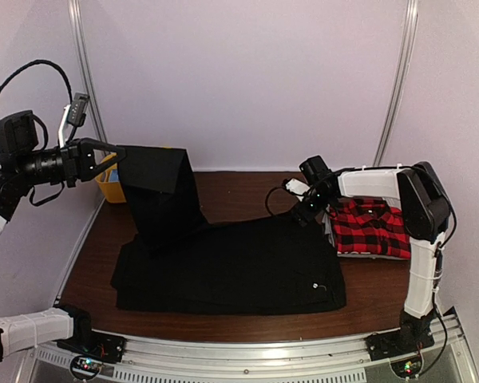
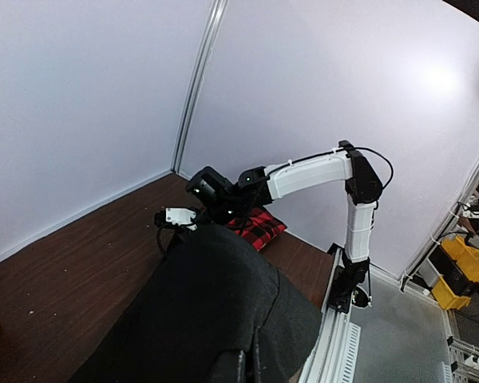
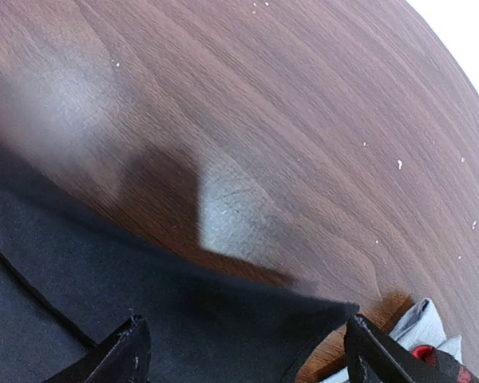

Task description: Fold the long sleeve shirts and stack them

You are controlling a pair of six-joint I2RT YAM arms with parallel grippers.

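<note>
A black long sleeve shirt [image 1: 231,267] lies spread over the middle of the table, its left part pulled up off the surface. That raised part [image 1: 156,179] hangs from my left gripper [image 1: 121,152], which is shut on the cloth high at the left. In the left wrist view the shirt [image 2: 215,295] slopes away from the fingertips toward the right arm. My right gripper is open over the shirt's far right corner, with black cloth [image 3: 215,319] in view between its fingers. A folded red-and-black plaid shirt [image 1: 371,229] rests on the stack at the right.
A yellow bin [image 1: 112,190] stands at the back left, partly behind the lifted cloth. Bare brown table [image 1: 243,195] shows behind the black shirt. A metal rail [image 1: 247,347] runs along the front edge.
</note>
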